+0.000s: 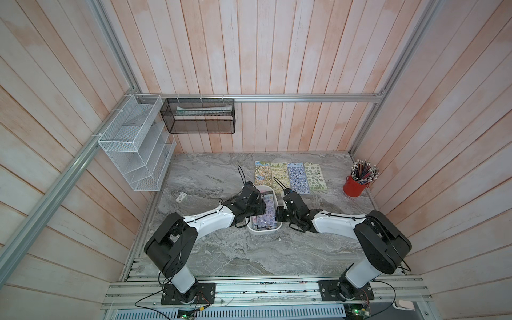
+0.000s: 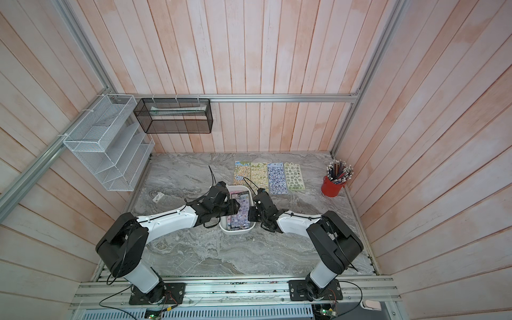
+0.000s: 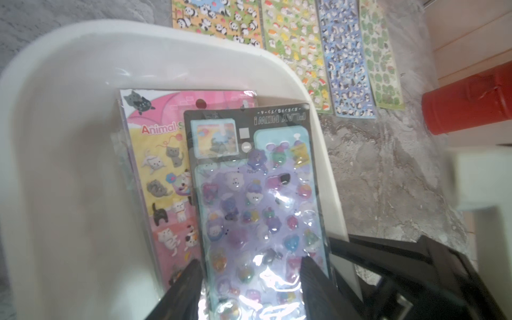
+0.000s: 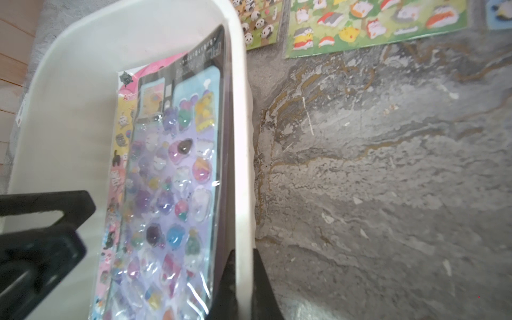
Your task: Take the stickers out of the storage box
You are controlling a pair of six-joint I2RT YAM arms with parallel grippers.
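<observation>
Inside the white storage box [image 3: 64, 133] a purple sticker sheet [image 3: 256, 202] lies against the right wall, partly over a pink and yellow animal sticker sheet [image 3: 152, 160]. Over the purple sheet, my left gripper has its fingers apart; no sheet is visibly gripped. My right gripper is shut on the box's right rim, with one finger inside and one outside. Four-sided and upright, the box rests on the table in both top views, an arm at either side.
Beyond the box, several sticker sheets [image 1: 298, 177] lie in a row. A red bucket of pens [image 1: 354, 186] stands at the right, and wire shelves [image 1: 141, 144] hang at the left. Table space at the front is clear.
</observation>
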